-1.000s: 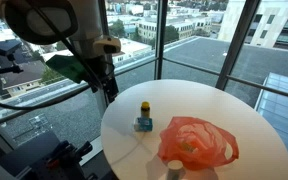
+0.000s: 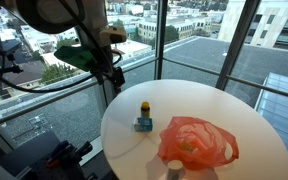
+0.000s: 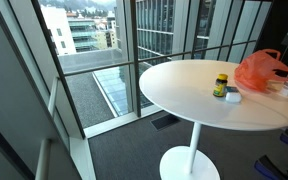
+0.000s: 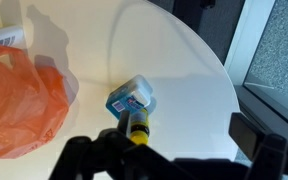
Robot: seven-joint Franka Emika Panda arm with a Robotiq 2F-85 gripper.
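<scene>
My gripper is open above the round white table (image 4: 189, 75), with nothing between its fingers; in exterior view 1 it hangs over the table's left edge. A small bottle with a yellow label (image 2: 145, 109) stands on the table beside a small blue-and-white box (image 2: 143, 124). From the wrist, the bottle (image 4: 140, 128) appears close to one finger and is partly hidden by it, while the box (image 4: 131, 95) lies just beyond. A crumpled orange-red plastic bag (image 2: 198, 142) rests apart from them.
A white cylindrical container (image 2: 175, 170) stands near the bag; its label shows in the wrist view. Tall windows surround the table. Bare tabletop extends behind the bottle and bag, and the table's curved edge lies close to the bottle.
The arm has shifted slightly up and to the right in exterior view 1. The bottle, box and bag have stayed where they were.
</scene>
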